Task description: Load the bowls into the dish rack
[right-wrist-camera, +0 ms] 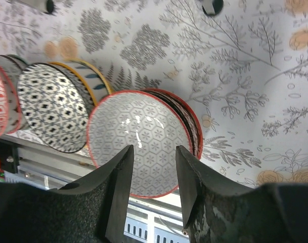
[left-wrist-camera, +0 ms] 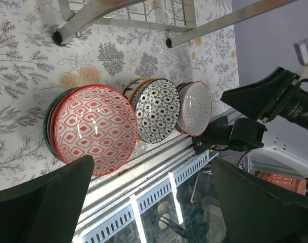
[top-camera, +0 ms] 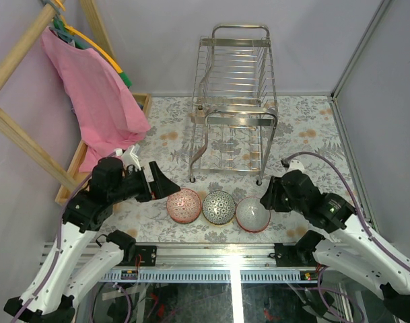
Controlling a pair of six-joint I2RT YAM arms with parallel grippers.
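Three stacks of bowls lie in a row before the metal dish rack (top-camera: 231,40): red-patterned (top-camera: 184,205), black-and-white (top-camera: 219,206), grey with red rim (top-camera: 252,214). My left gripper (top-camera: 165,180) hangs open above and left of the red stack (left-wrist-camera: 95,129). My right gripper is over the right side of the grey stack (right-wrist-camera: 131,126), its fingers partly apart; nothing clearly shows held between them.
A wooden frame (top-camera: 13,50) with a pink cloth (top-camera: 90,101) and hangers stands at the left. Walls close in the back and right. Patterned floor is clear right of the rack.
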